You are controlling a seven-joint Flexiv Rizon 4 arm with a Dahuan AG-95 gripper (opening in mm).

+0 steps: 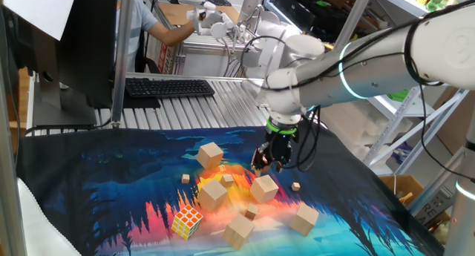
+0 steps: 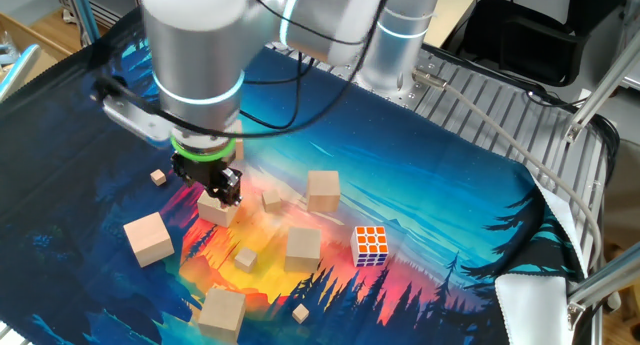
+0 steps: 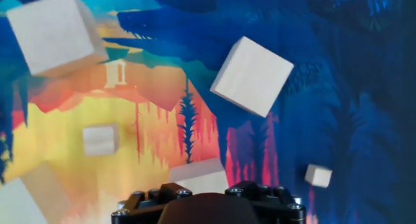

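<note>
My gripper [image 1: 272,161] hangs, dark and pointing down, over the far right part of the block group. In exterior view 2 it is just above a wooden cube [image 2: 217,211], partly covering it. At the bottom edge of the wrist view, dark finger parts [image 3: 146,203] flank a blurred dark shape, with a pale cube [image 3: 198,176] partly hidden beyond them. The fingertips are not clear enough to show how far apart they stand. A Rubik's cube [image 1: 187,221] with an orange-and-white top lies at the near left of the group.
Several large wooden cubes lie scattered on the colourful cloth, among them a near one [image 1: 238,231] and a right one [image 1: 304,220]. Small cubes [image 1: 251,211] sit between them. The cloth's dark left side [image 1: 63,167] is clear. Behind it is a keyboard [image 1: 169,87].
</note>
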